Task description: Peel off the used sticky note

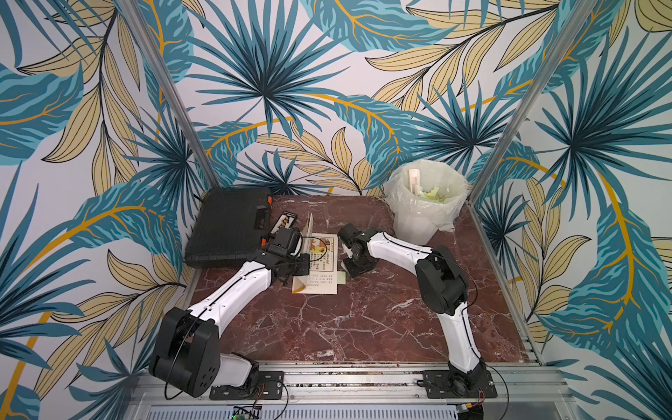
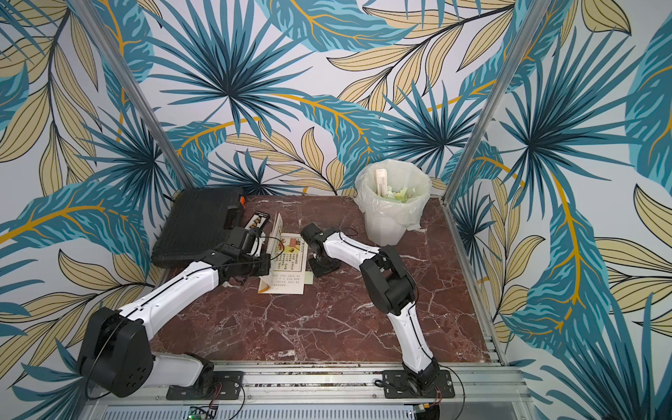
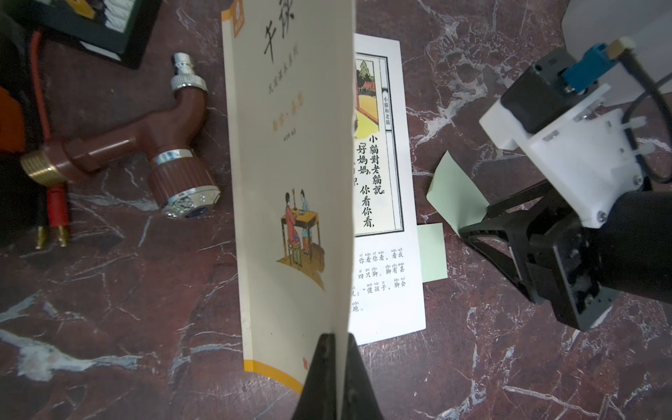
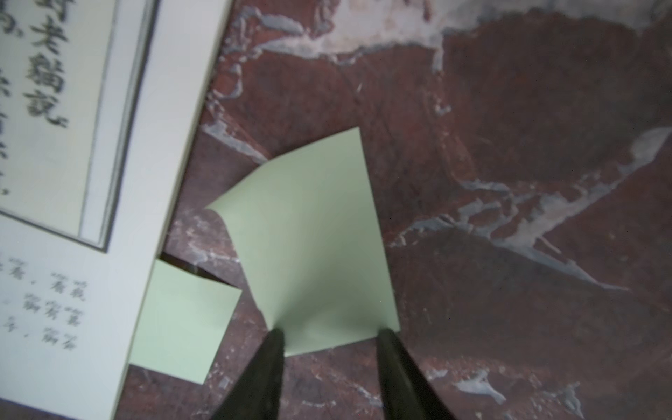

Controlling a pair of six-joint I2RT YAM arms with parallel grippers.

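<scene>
My left gripper is shut on the raised cream cover of the booklet [image 3: 287, 175], whose printed page [image 3: 381, 287] lies flat beneath. A pale green sticky note [image 4: 315, 245] with a bent corner lies on the marble right of the booklet; a second green note [image 4: 183, 325] pokes from under the page's edge. My right gripper is part open, its blurred fingertips down at the near edge of the loose note; I cannot tell whether it touches it.
A black case [image 1: 224, 224], a brown tap [image 3: 175, 147] and a red lead are at the left. A lined bin [image 1: 427, 210] stands back right. The front of the table [image 1: 371, 322] is clear.
</scene>
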